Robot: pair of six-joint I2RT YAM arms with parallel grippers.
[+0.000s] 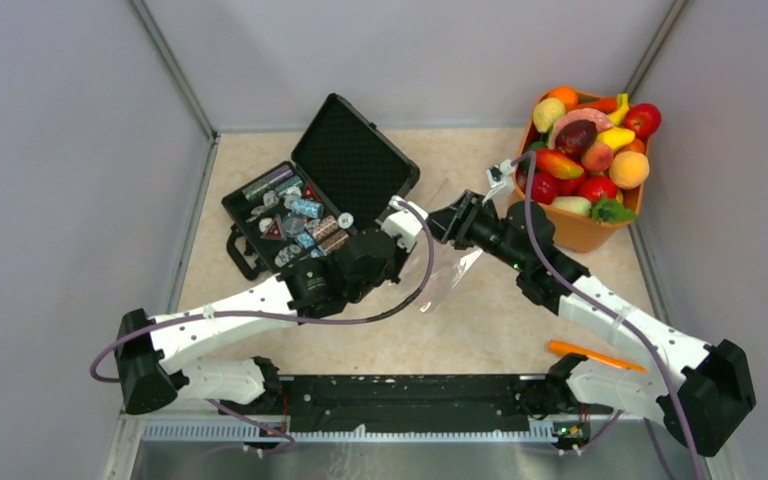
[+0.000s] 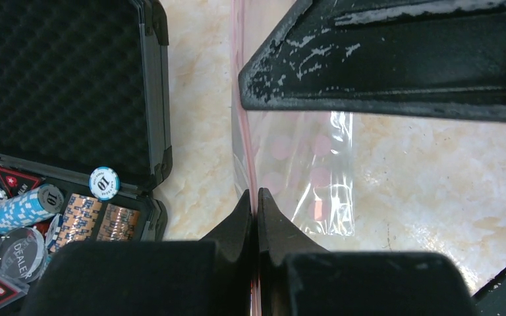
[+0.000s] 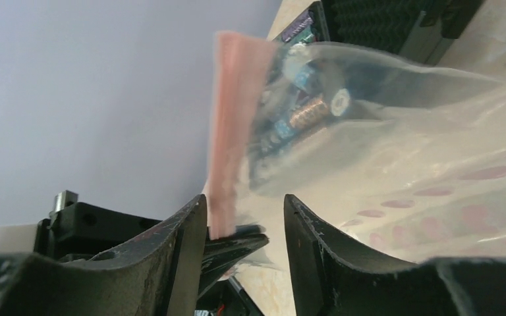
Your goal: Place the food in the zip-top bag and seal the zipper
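A clear zip top bag point(image 2: 303, 171) with a pink zipper strip hangs between my grippers. My left gripper is shut on that strip, seen running between its fingertips in the left wrist view. My right gripper stands part open at the bag's top edge, its fingers either side of the bag in the right wrist view, close to the pink strip and the left gripper. An orange tub of food point(image 1: 580, 233) stands at the back right.
An open black case point(image 1: 350, 160) with poker chips lies at the back left. An orange carrot-like item point(image 1: 590, 355) lies at the front right. The front middle of the table is clear.
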